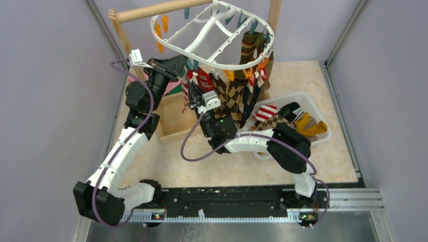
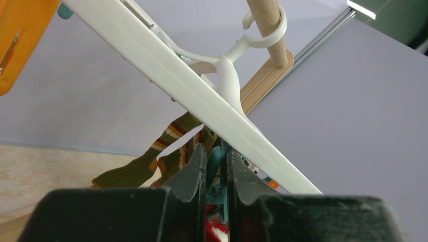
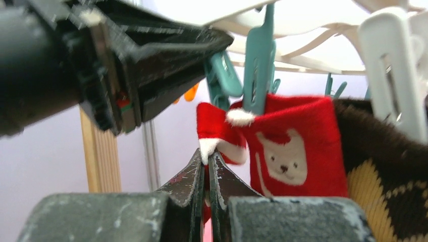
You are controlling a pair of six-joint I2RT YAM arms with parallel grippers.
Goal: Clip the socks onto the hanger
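Observation:
My left gripper [image 1: 183, 62] is at the left part of the white round hanger [image 1: 222, 66], shut on a teal clip [image 2: 214, 166]. Just below it, my right gripper is shut, with the white-trimmed edge of a red sock [image 3: 216, 121] pinched between its fingertips. This sock's top lies directly under the teal clip held on the left; whether the clip's jaws grip it I cannot tell. Another teal clip [image 3: 258, 70] beside it bites a red sock with a white animal face [image 3: 285, 161]. Several patterned socks [image 1: 235, 101] hang farther right.
A white basket [image 1: 323, 113] with several loose socks stands on the right of the table. Orange clips [image 1: 158, 38] hang empty at the ring's left. A post of the wooden stand [image 1: 174, 135] is on the left, and a white clip [image 3: 391, 65] is close on the right.

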